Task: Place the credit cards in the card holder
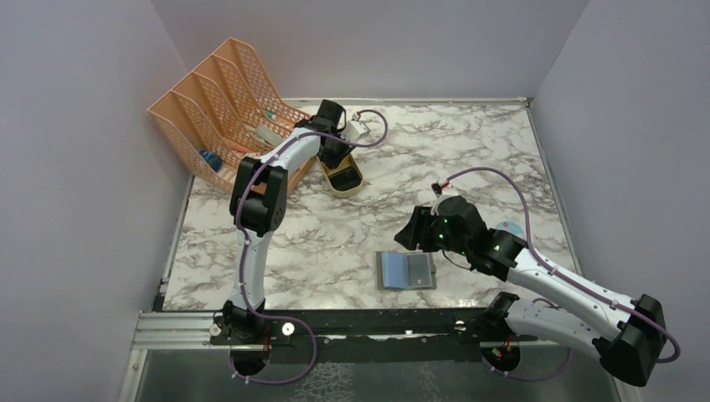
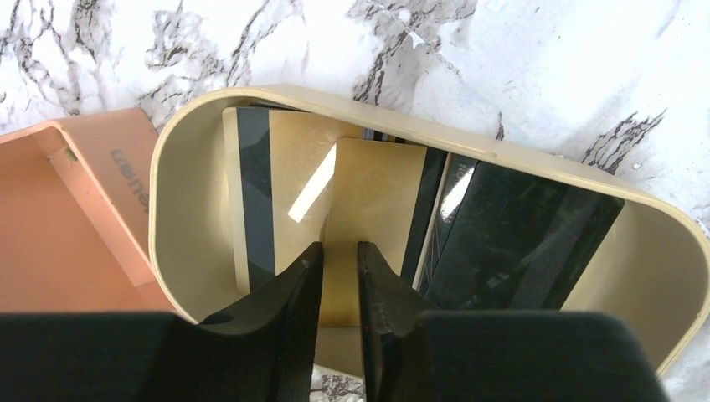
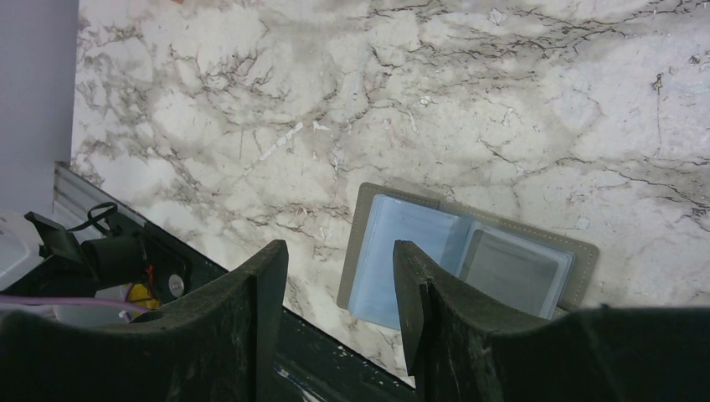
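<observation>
The credit cards sit in a cream oval box. In the left wrist view, a gold card with a dark stripe leans in the middle, another gold card is at its left, and a black card is at its right. Just over the middle gold card, my left gripper is part open, with a narrow gap between its fingertips; gold shows through that gap. The card holder lies opened flat near the front edge, with a blue side and a greyish side. Above its left part hovers my right gripper, open and empty.
An orange divided rack holding several small items stands at the back left, right beside the cream box. Grey walls enclose the sides and back. Between box and card holder, the marble table is clear.
</observation>
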